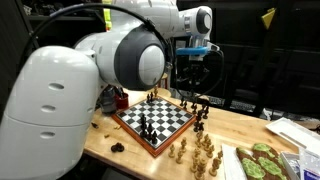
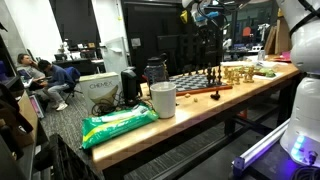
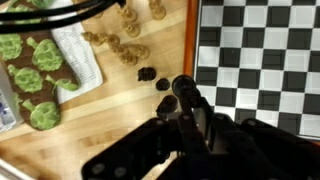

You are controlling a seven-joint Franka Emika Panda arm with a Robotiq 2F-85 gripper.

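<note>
A dark round-topped chess piece [image 3: 183,84] shows at the tips of my gripper in the wrist view, and the fingers are closed on it. Its lower part is hidden from me. Beneath, the chessboard [image 3: 254,76] has a brown wooden border and lies to the right in that view. In exterior view 1 the gripper [image 1: 190,84] hangs above the far right part of the board [image 1: 160,118], dark against a dark background. Dark pieces [image 1: 148,132] stand on the board's near side; others [image 1: 199,122] stand by its right edge.
Light wooden pieces [image 1: 199,160] stand on the table right of the board. To the right of them lies a tray of green turtle-like shapes [image 1: 262,163]. A white tray [image 1: 293,132] rests at the back right. The front right tabletop has some bare wood.
</note>
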